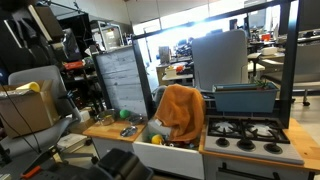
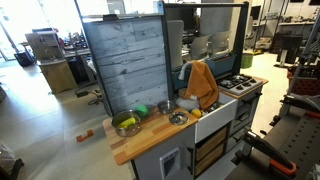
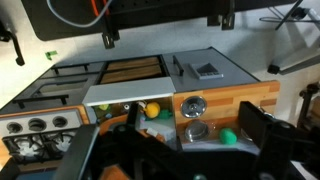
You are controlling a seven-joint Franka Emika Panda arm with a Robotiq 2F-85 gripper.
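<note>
Wide apart in the wrist view, the fingers of my gripper have nothing between them. Below it lies the toy kitchen, well out of reach of the fingertips. An orange cloth [image 1: 180,110] drapes over the back of an open white drawer [image 1: 172,158]. Round orange and yellow items [image 3: 153,108] lie in that drawer. On the wooden counter [image 2: 150,140] rest metal bowls [image 3: 194,106], a green object [image 3: 228,136] and a pot [image 2: 126,123] with something yellow inside. Part of my arm [image 1: 30,40] shows at the upper left in exterior view 1.
A black-burner stove [image 1: 252,138] stands right of the drawer, with a blue-grey bin [image 1: 245,100] behind it. A grey plank panel [image 2: 135,65] and dark posts rise along the counter's back. A dark robot base [image 2: 285,140] stands in front.
</note>
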